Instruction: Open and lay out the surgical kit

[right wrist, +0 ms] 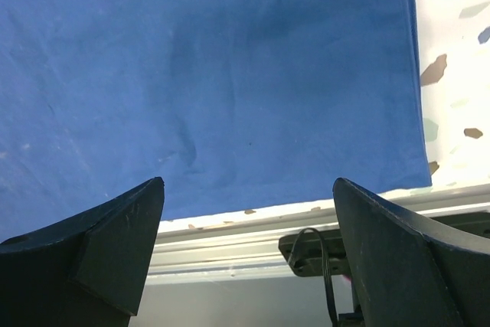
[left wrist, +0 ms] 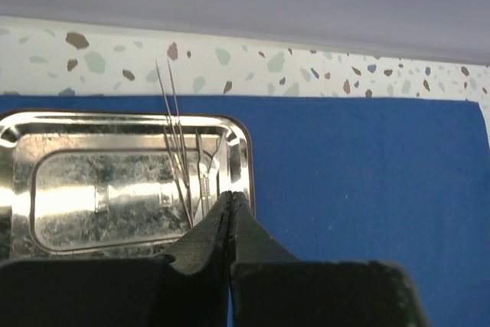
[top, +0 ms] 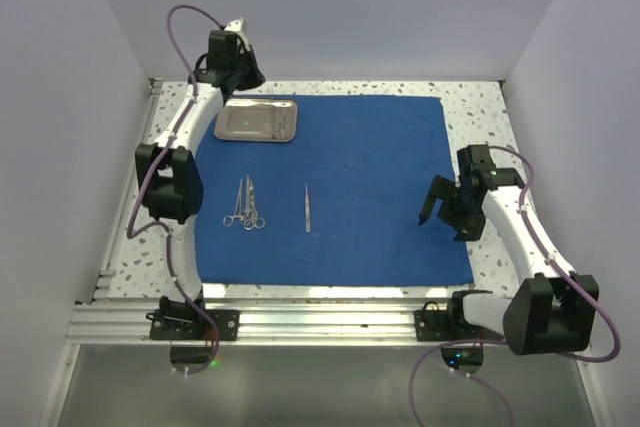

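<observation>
In the top view, my left gripper is above the back edge of the metal tray. Seen from the left wrist, its fingers are pressed together, shut with nothing showing between them. Slender instruments lie at the tray's right end, a pair of thin tips reaching past its back rim; the gripper hides their lower ends. On the blue cloth lie several ring-handled instruments, side by side, and one slim pointed instrument to their right. Over the cloth's right edge, my right gripper stands open and empty.
The middle and right of the cloth are bare. Around it shows a speckled tabletop, bounded by grey walls at the back and sides. A metal rail runs along the front.
</observation>
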